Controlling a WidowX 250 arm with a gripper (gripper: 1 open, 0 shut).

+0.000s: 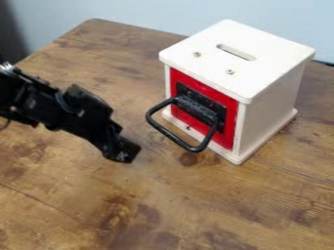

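A white box point(268, 78) with a slot and two studs on its top stands on the wooden table, its red front point(187, 85) facing left toward the arm. A black U-shaped handle point(197, 147) sticks out low from a dark fitting on that front. My black gripper point(121, 150) hangs in the left of the view, angled down, a short way left of the handle and apart from it. Whether its fingers are open or shut is unclear.
The wooden table point(170, 210) is clear in front of and left of the box. A pale wall point(117, 15) runs behind the table.
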